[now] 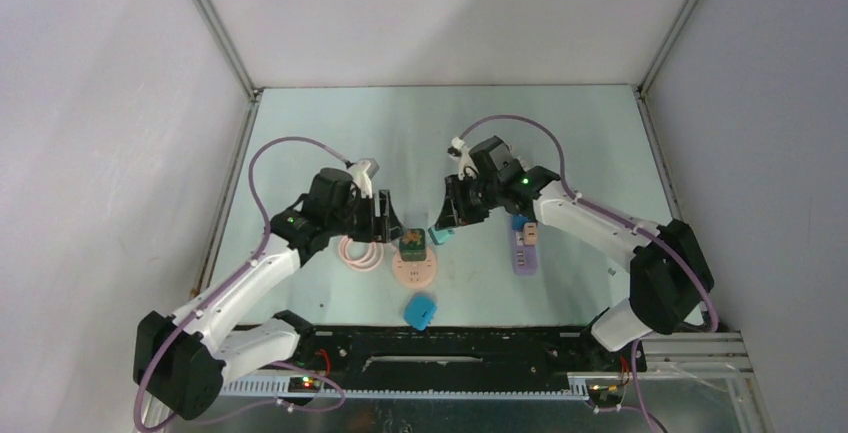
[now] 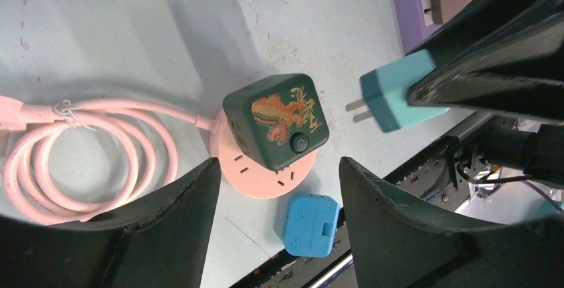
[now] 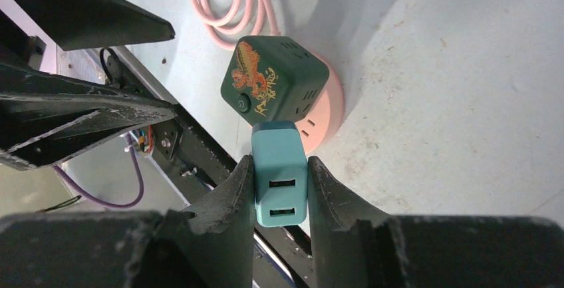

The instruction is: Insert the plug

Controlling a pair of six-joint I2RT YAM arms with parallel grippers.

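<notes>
A light-teal plug (image 2: 399, 92) with two metal pins is held by my right gripper, which is shut on it, a little right of a dark green cube (image 2: 273, 118) with an orange dragon print. The cube sits on a round pink socket base (image 1: 414, 275) with a coiled cable. My left gripper stands open above the base, nothing between its fingers, pointing at the cube and facing the right gripper.
A blue block (image 1: 419, 310) lies near the front edge. A purple strip (image 1: 525, 258) with blocks stands at the right, partly under the right arm. The back of the table is clear.
</notes>
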